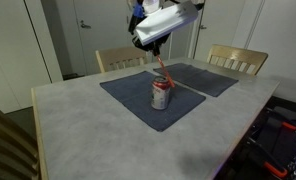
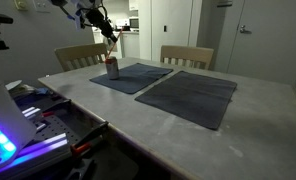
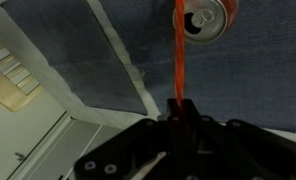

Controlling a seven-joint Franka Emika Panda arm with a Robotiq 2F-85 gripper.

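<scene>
A soda can [image 1: 162,93] stands upright on a dark placemat [image 1: 178,112]. Above it my gripper [image 1: 156,52] is shut on an orange-red straw [image 1: 164,70], which slants down toward the can. Seen from the wrist, the straw [image 3: 179,60] runs from the gripper across the near part of the can top [image 3: 210,16], beside its dark opening. Whether the straw's lower end is inside the can or only over it, I cannot tell. In the second exterior view the can [image 2: 112,69] sits right below the straw [image 2: 112,46].
A second dark placemat [image 2: 193,98] lies flat beside the first, with nothing on it. Wooden chairs [image 1: 125,57] stand along the table's far side. Most of the pale tabletop [image 1: 73,130] is bare.
</scene>
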